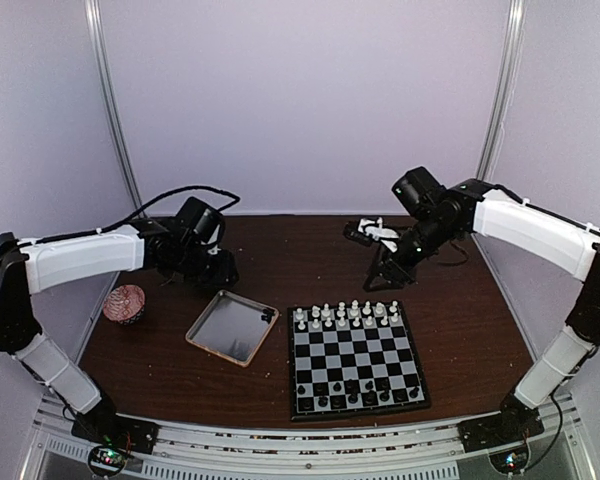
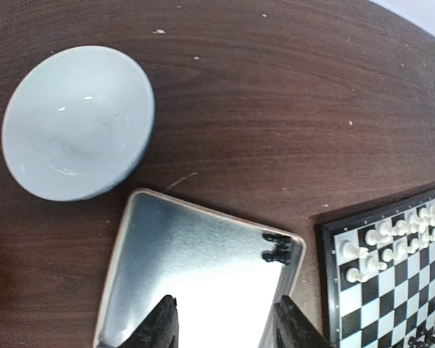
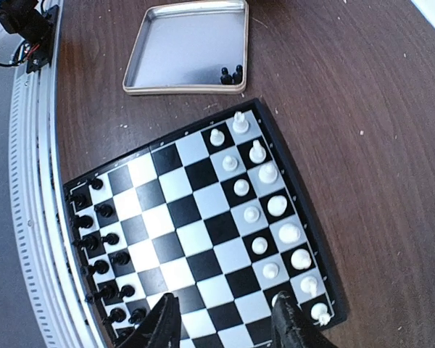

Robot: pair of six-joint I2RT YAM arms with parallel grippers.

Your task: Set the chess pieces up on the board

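Observation:
The chessboard (image 1: 355, 365) holds white pieces (image 3: 277, 205) in two rows along its far side and black pieces (image 3: 103, 210) along its near side. A metal tray (image 1: 225, 325) left of the board holds a couple of black pieces (image 2: 276, 255) in a corner. My left gripper hangs above the tray, fingers apart and empty. My right gripper is over the board, fingers apart, nothing between them.
A white bowl (image 2: 76, 119) stands behind the tray, mostly hidden in the top view. A red patterned bowl (image 1: 124, 300) sits at the far left. The back and right of the table (image 1: 470, 340) are bare.

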